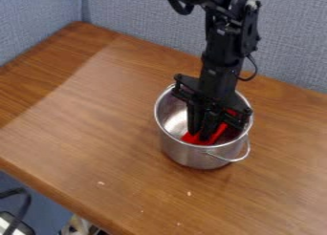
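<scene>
A silver metal pot (182, 148) with a wire handle stands on the wooden table (90, 134). A red object (211, 134) lies inside it, partly hidden by my gripper (205, 119). My black gripper reaches down into the pot from above, its lower part over and in front of the red object. Whether the fingers are open or shut on it is hard to make out.
The table is clear to the left and right of the pot. Grey padded walls stand behind it. A cable and other items sit below the table's edge at the lower left.
</scene>
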